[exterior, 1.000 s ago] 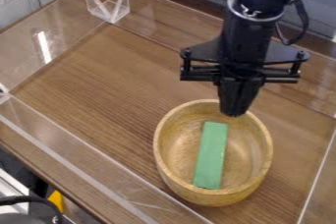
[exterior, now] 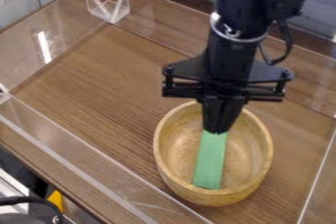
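Note:
My black gripper [exterior: 221, 120] hangs over the back part of a round tan bowl [exterior: 250, 184], its body filling the upper middle of the view. A green rectangular block [exterior: 210, 164] lies lengthwise inside the bowl, its far end just below the gripper tip. The fingertips are small and dark against the body, and whether anything is between them is hard to see.
The wooden table [exterior: 92, 100] is clear to the left of the bowl. A clear plastic wire-like holder [exterior: 109, 7] stands at the back left. A dark cable and a yellow item are at the lower left edge.
The gripper has moved a little toward the viewer and left, lower in the view over the bowl. The bowl and green block appear unmoved.

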